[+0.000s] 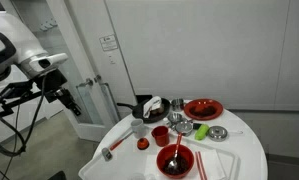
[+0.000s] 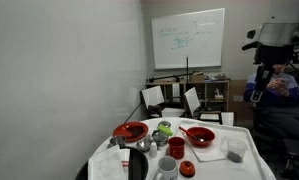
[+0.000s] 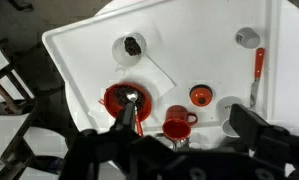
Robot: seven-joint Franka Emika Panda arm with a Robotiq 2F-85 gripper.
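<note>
My gripper is open and empty, high above a white tray (image 3: 79,52). In the first exterior view, the gripper (image 1: 73,103) hangs left of the table. Under it in the wrist view is a red mug (image 3: 177,129). Left of the mug sits a red bowl (image 3: 116,103) with a red-handled utensil inside. A clear container (image 3: 120,56) holding something dark stands near a white sheet (image 3: 157,78). A small round red item (image 3: 201,95), a white mug (image 3: 226,103), a metal cup (image 3: 249,38) and a red-handled tool (image 3: 258,65) lie rightward.
Behind the tray, a black pan (image 1: 128,105) with white cloth, a red dish (image 1: 200,105), a green item (image 1: 202,131) and metal cookware crowd the table. A person (image 2: 281,88) sits behind the arm. Bare tray surface lies around the container.
</note>
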